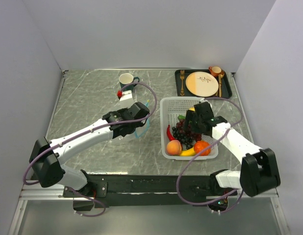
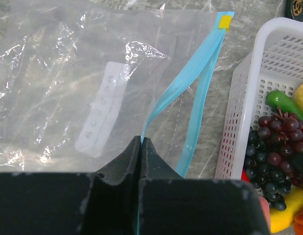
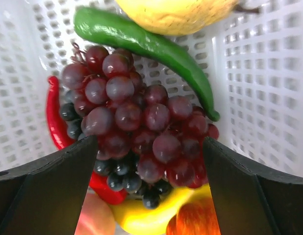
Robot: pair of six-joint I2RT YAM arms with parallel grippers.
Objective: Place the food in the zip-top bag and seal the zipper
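Observation:
The clear zip bag [image 2: 58,83] lies flat on the table with its light-blue zipper strips [image 2: 193,68] spread apart away from the yellow slider [image 2: 224,22]. My left gripper is shut on the bag's edge, where one blue strip runs in between its fingertips. In the top view the left arm covers most of the bag. My right gripper stands open inside the white basket [image 1: 164,110], its fingers on either side of the red grapes [image 3: 156,115], holding nothing. Around the grapes lie a green pepper [image 3: 151,46], a red chili [image 3: 56,115] and black grapes [image 3: 123,169].
A peach [image 1: 174,147], a banana [image 1: 188,152] and an orange tomato [image 1: 202,148] fill the basket's near end; a yellow pear [image 3: 176,14] lies beyond the pepper. Behind stand a mug [image 1: 126,79] and a black tray [image 1: 226,88] with a plate. The table's left side is clear.

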